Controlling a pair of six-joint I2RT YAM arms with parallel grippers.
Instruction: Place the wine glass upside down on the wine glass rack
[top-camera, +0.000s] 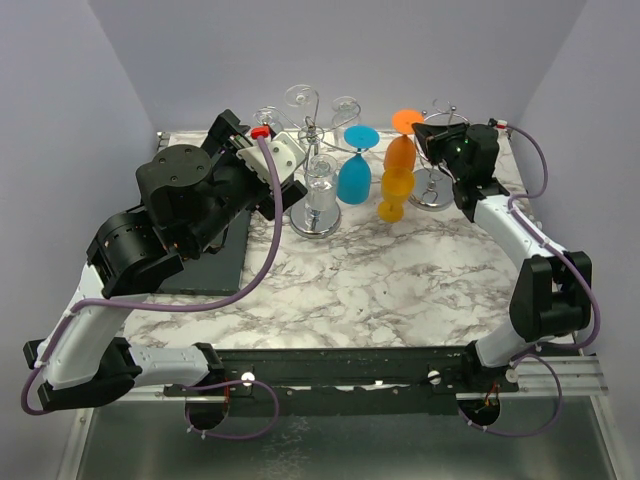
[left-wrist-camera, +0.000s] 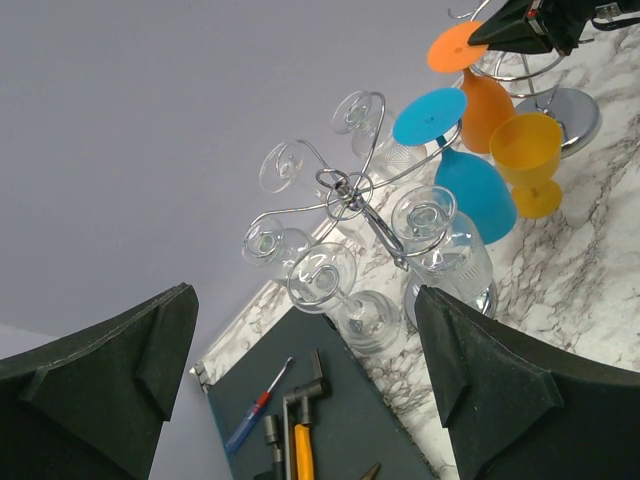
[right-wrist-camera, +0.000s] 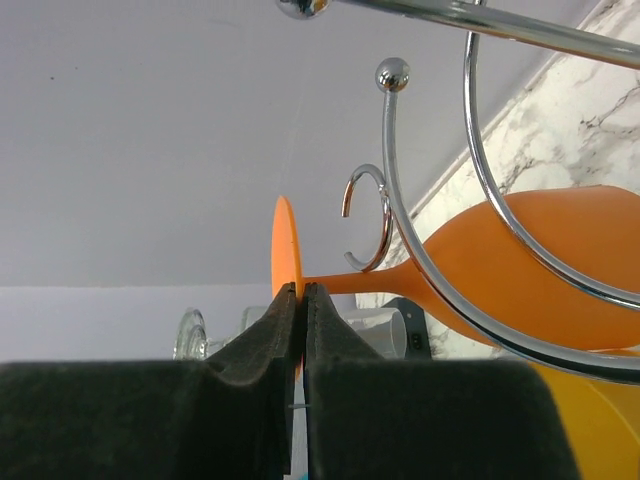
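Observation:
The orange wine glass (top-camera: 401, 152) is upside down, foot up and bowl down. At the foot's edge, my right gripper is shut on it. In the right wrist view, the glass's stem (right-wrist-camera: 340, 284) passes close to a hook of a chrome stand (right-wrist-camera: 388, 75); whether they touch, I cannot tell. To the left stands the wine glass rack (left-wrist-camera: 348, 190), with a blue wine glass (left-wrist-camera: 475, 190) and several clear glasses (left-wrist-camera: 440, 245) hanging upside down from its arms. My left gripper is open and empty, facing the rack.
A yellow goblet (top-camera: 396, 190) stands upright just in front of the orange glass. Under my left arm lies a dark mat (left-wrist-camera: 330, 400) with tools. The marble tabletop (top-camera: 350, 290) is bare at the front.

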